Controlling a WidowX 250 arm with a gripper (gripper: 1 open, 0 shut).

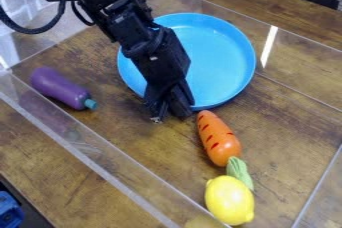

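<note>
My black gripper (171, 106) reaches down from the top left over the front left rim of a blue plate (221, 57), its fingertips low beside the upper end of an orange toy carrot (218, 137). The gripper looks shut, and I see nothing held between its fingers, though the tips are dark and hard to make out.
A purple eggplant (60, 89) lies at the left. A yellow lemon (230, 202) lies below the carrot at the lower right. Clear plastic edges border the wooden surface, which has bare room at the lower left and right.
</note>
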